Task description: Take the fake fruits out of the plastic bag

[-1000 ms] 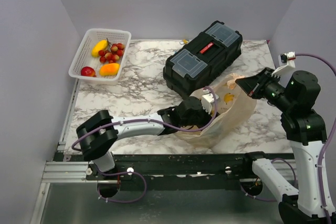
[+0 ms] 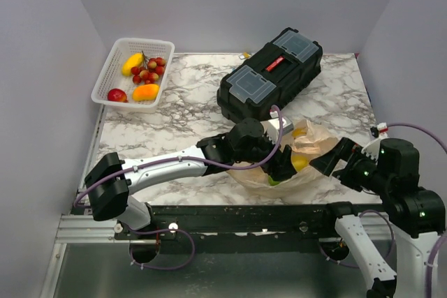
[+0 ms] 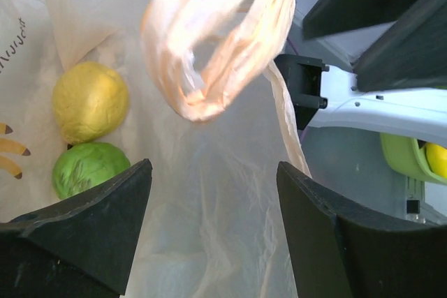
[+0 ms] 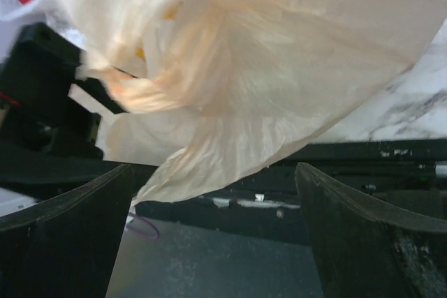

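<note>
The crumpled, see-through plastic bag (image 2: 321, 137) lies on the table in front of the toolbox, its rim gathered into a fold (image 3: 202, 95) in the left wrist view. Inside it are a yellow fruit (image 3: 91, 102) and a green fruit (image 3: 87, 169) touching it, and orange-yellow banana shapes are printed on the bag at the view's edge. My left gripper is open over the bag, with only film in view between its fingers. At the bag's right side my right gripper (image 2: 336, 167) stands open, apart from the rim; film (image 4: 279, 75) spreads before it.
A white basket (image 2: 105, 88) at the back left holds several fruits. The black toolbox (image 2: 271, 75) stands close behind the bag. Marble-patterned table (image 2: 188, 116) is clear between basket and bag. A dark rail (image 2: 209, 214) runs along the front.
My right gripper held the bag's rim up, came down with it, and now has opened and let go. The bag's right side has sunk. The left gripper moved slightly.
</note>
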